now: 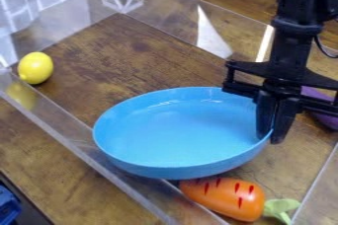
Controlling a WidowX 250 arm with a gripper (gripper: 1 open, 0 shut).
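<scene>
The black gripper reaches down at the right rim of a blue oval plate and appears shut at that rim; whether the rim is between its fingers is hard to tell. An orange toy carrot with green leaves lies just below the plate, partly hidden by it. A purple object is partly hidden behind the gripper at the right.
A yellow lemon sits at the left, inside the clear-walled wooden box. A blue item is at the lower left corner. The back left of the box floor is bare.
</scene>
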